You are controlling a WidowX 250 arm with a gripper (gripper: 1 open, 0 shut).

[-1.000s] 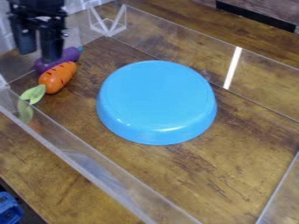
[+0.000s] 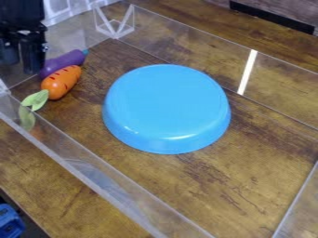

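Observation:
My black gripper (image 2: 18,45) is at the upper left, partly out of the frame; whether it is open or shut is unclear. Just right of and below it lies a purple toy vegetable (image 2: 62,62), with an orange toy carrot (image 2: 62,81) and its pale green leaves in front. A blue round dish, seemingly upside down (image 2: 166,106) rests in the middle of the wooden surface.
Clear plastic walls (image 2: 97,176) surround the work area. A blue object (image 2: 7,221) sits outside at the lower left. The wooden floor (image 2: 236,177) right of and in front of the dish is bare.
My gripper has moved left, toward the edge of the frame, uncovering more of the purple vegetable. The toys and dish look unmoved.

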